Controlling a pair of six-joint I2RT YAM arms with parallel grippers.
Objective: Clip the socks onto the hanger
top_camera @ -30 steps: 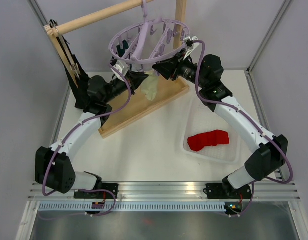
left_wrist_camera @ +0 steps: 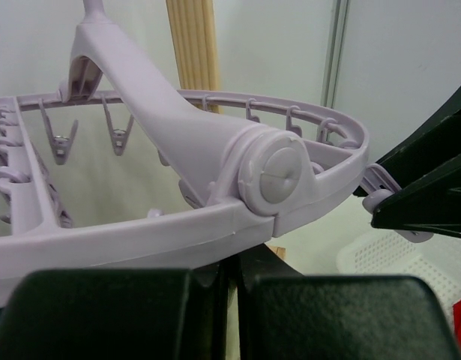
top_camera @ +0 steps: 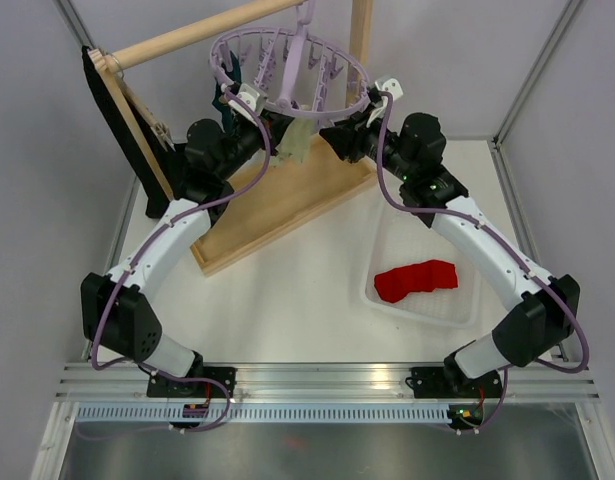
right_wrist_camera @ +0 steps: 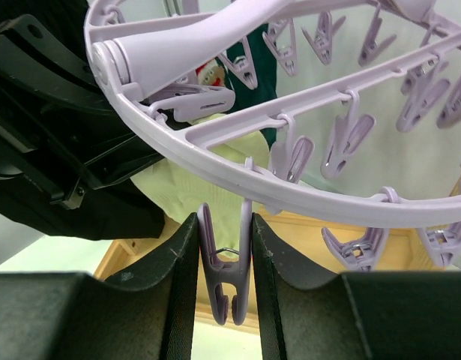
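The lilac round hanger (top_camera: 332, 52) hangs from a wooden frame, with clips around its ring. At its front rim my left gripper (top_camera: 281, 128) is shut on the pale yellow-green sock (right_wrist_camera: 193, 187), which hangs below the ring. The fingertips are largely hidden behind the rim in the left wrist view. My right gripper is shut on a lilac clip (right_wrist_camera: 243, 274), squeezing its handle ends just under the ring. A dark green sock (right_wrist_camera: 256, 71) with a small face on it hangs farther back. Folded red socks (top_camera: 415, 280) lie in the white basket (top_camera: 442, 318).
The wooden frame (top_camera: 212, 258) stands on the table behind the arms, with black cloth (top_camera: 122, 115) on its left post. Both grippers are close together at the front rim. The front middle of the table (top_camera: 287, 310) is bare.
The hanger has turned a little and sits slightly higher. My left gripper and the pale sock have moved up and away from the front. My right gripper has shifted slightly.
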